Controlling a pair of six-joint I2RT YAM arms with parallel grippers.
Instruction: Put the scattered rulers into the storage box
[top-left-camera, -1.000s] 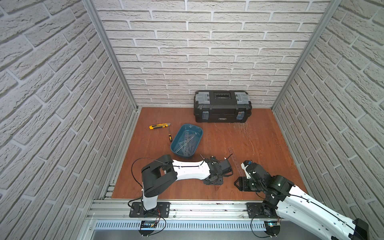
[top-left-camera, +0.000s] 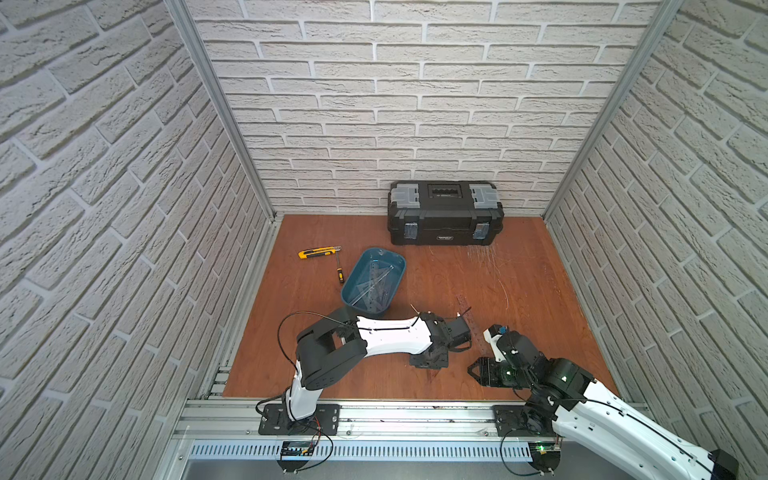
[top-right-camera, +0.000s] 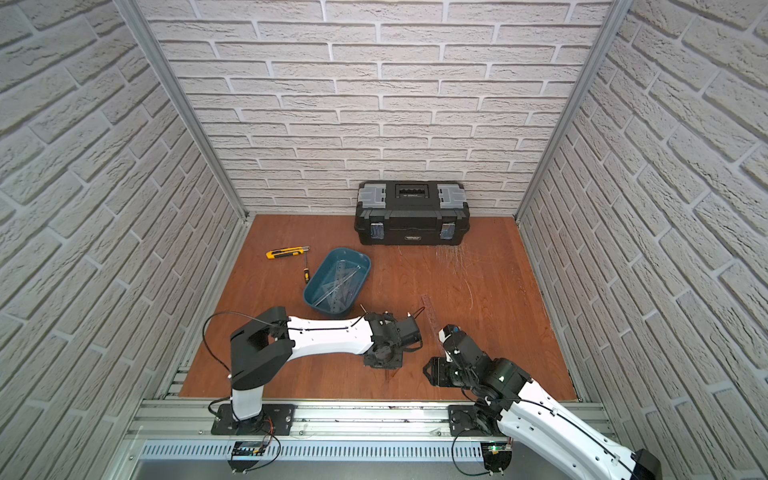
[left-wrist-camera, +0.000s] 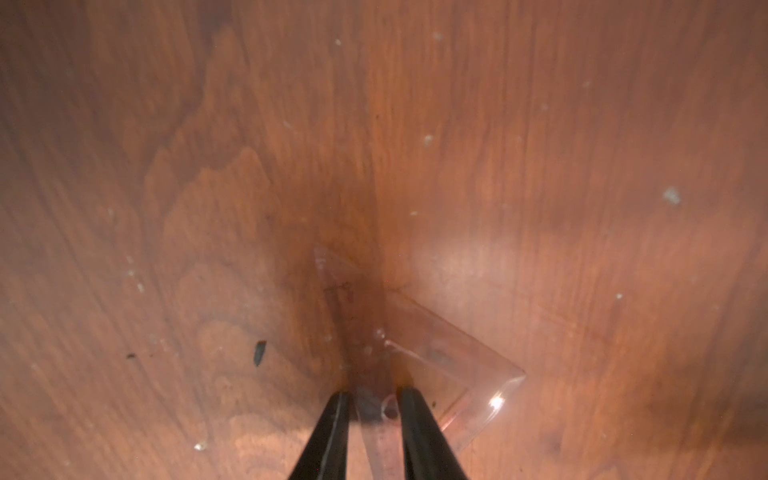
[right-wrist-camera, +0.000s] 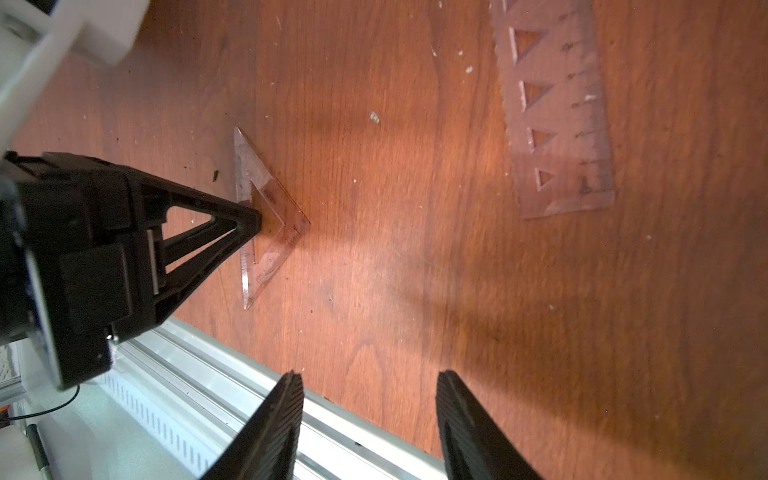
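A clear set square (left-wrist-camera: 480, 352) lies on the wooden table beneath my left gripper. A narrow gap shows between its fingertips, which are just over the set square; whether they touch it I cannot tell. In the right wrist view the set square (right-wrist-camera: 270, 264) lies flat near the table's front edge. A clear straight ruler (right-wrist-camera: 564, 104) with triangular cut-outs lies ahead of my right gripper, whose fingers are wide apart and empty. The teal storage box (top-left-camera: 344, 294) holds clear rulers (top-left-camera: 373, 286).
A black toolbox (top-left-camera: 445, 214) stands against the back wall. Left of the box lie a yellow utility knife (top-left-camera: 317, 252) and a small screwdriver (top-left-camera: 341, 275). Bare table is free at the right and back middle.
My left arm has moved slightly right, its gripper staying low above the set square. The right arm looks nearly still, and the box and its contents have not moved.
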